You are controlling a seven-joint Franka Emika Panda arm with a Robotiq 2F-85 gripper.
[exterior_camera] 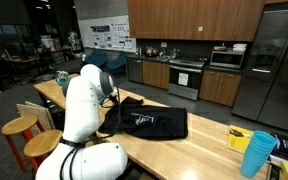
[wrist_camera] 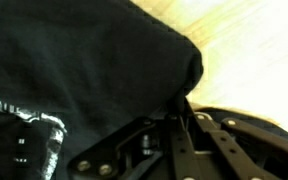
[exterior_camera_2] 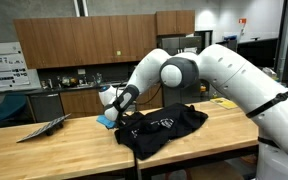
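A black cloth, perhaps a garment [exterior_camera: 156,122] is spread over the wooden table. Seen from the wrist, a fold of the black cloth [wrist_camera: 104,60] rises in front of my gripper, which is shut on its edge. The fingertips are largely hidden by dark fabric. Some silvery marking shows on the cloth at the lower left of that view. In exterior view 2, my gripper [exterior_camera_2: 117,119] is low over the table at the cloth's left end, and the black cloth [exterior_camera_2: 164,133] stretches away to the right.
A stack of blue cups [exterior_camera: 256,154] stands at the table's near right, with a yellow item [exterior_camera: 240,138] behind it. A thin dark object [exterior_camera_2: 56,122] lies on the left of the table. Bare wood [exterior_camera: 189,153] borders the cloth. Stools [exterior_camera: 22,126] stand beside the table.
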